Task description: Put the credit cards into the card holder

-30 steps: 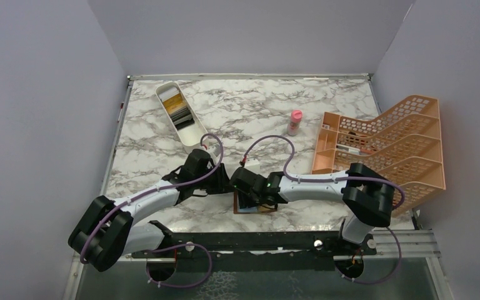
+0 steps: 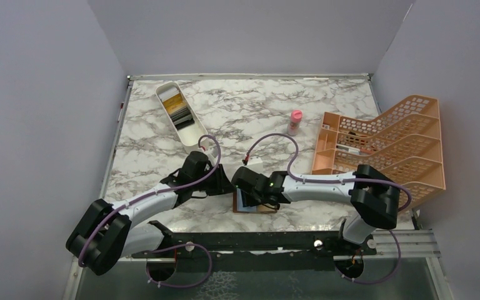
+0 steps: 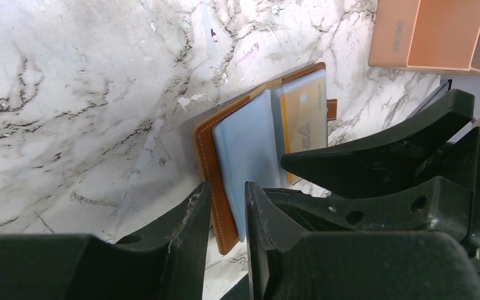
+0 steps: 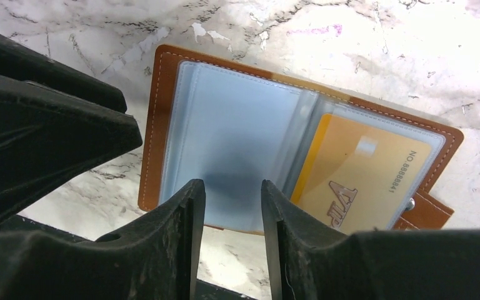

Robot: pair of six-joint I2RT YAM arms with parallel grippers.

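The brown leather card holder (image 4: 153, 125) lies spread on the marble table below both grippers. Its left clear sleeve (image 4: 237, 131) looks pale blue with no gold card in it, while a gold card (image 4: 362, 169) sits in the right sleeve. In the right wrist view my right gripper is over the left sleeve, a gap between its fingertips and nothing held. Over the holder's left edge stands my left gripper, part open, with the holder's brown edge and part of its pale clear sleeve seen beyond the gap. More cards (image 2: 180, 112) stand in a white tray (image 2: 195, 132) at the back left.
An orange-brown slatted rack (image 2: 381, 140) occupies the right side. Toward the back stands a pink-capped bottle (image 2: 294, 122). The two grippers are very close together over the holder; the table's back middle is clear.
Both arms have moved only slightly, the right forearm a little to the right and toward the front. The holder stays in nearly the same place under the grippers.
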